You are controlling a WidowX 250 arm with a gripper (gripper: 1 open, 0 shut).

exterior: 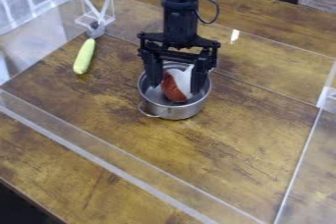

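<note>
My black gripper [179, 59] is open over a steel pot [172, 106] in the middle of the table, one finger at each side of the pot's top. Inside the pot lie a red-orange object [172, 88] and something white [187, 77], partly hidden by the gripper.
A pale yellow-green elongated vegetable [84, 56] lies at the upper left, near a white object [97, 17] at the back. The wooden table [197, 169] is clear in front of the pot and to its right.
</note>
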